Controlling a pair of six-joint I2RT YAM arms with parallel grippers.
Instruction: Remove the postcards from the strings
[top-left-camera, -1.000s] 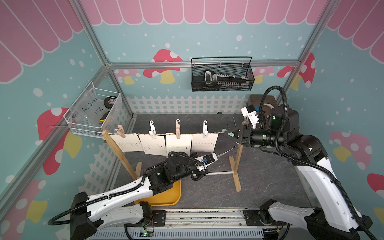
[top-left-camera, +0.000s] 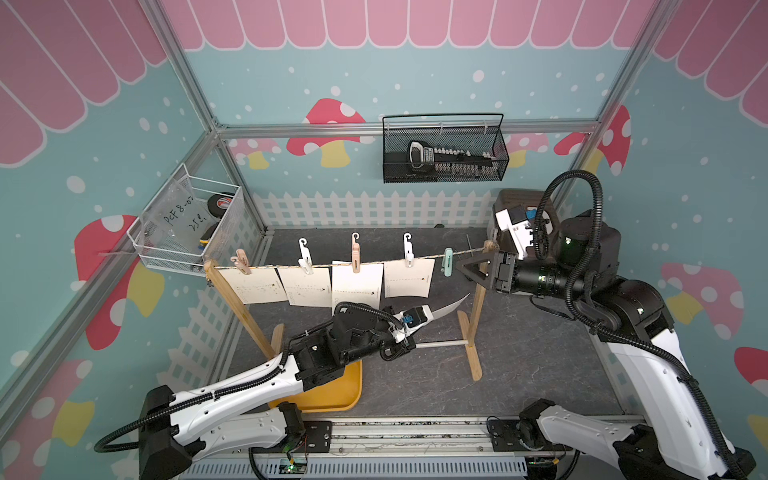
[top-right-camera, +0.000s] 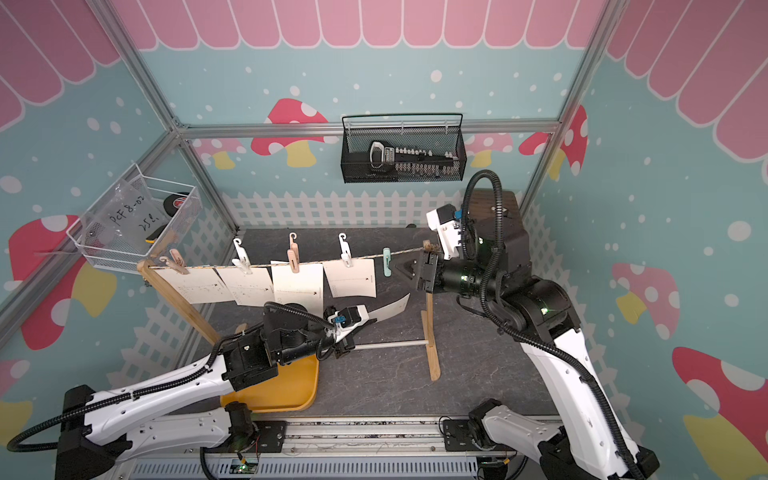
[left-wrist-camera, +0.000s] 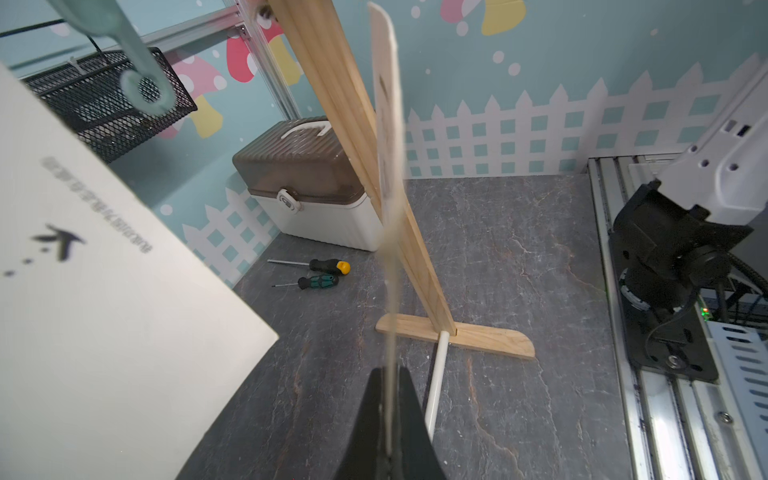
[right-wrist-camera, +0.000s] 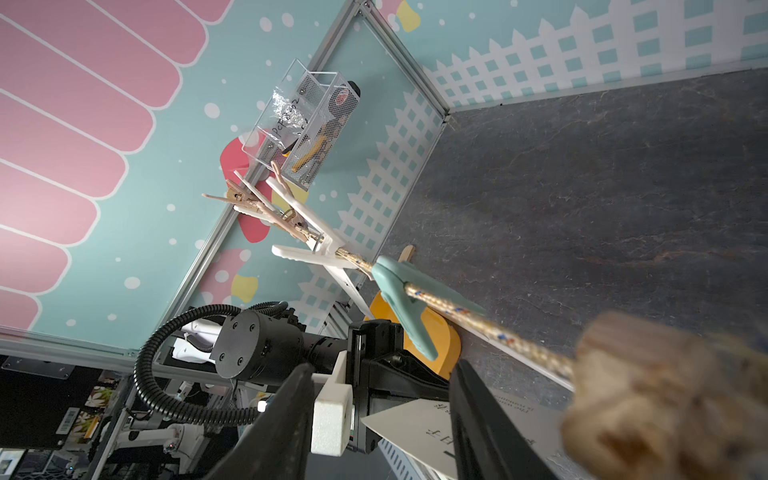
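Observation:
My left gripper is shut on the lower edge of a postcard (top-left-camera: 450, 307), seen almost edge-on in the left wrist view. This card is off the string, below and in front of its right end. Several other postcards (top-left-camera: 357, 285) hang in a row, each under a clip such as the white clip (top-left-camera: 409, 249). A teal clip (right-wrist-camera: 402, 300) sits on the string (right-wrist-camera: 496, 332) with no card in it. To the right of that clip, my right gripper stands with its fingers apart and nothing between them.
Wooden posts (top-left-camera: 477, 316) hold the string's ends. A yellow tray (top-left-camera: 344, 392) lies partly under the left arm. A brown-lidded toolbox (left-wrist-camera: 304, 160) and two screwdrivers (left-wrist-camera: 320, 281) are at the back right. The floor around the right post is clear.
My right gripper has let go of the teal clip and drawn back to the right. The clip now hangs upright on the string. The left arm has barely moved and keeps its card.

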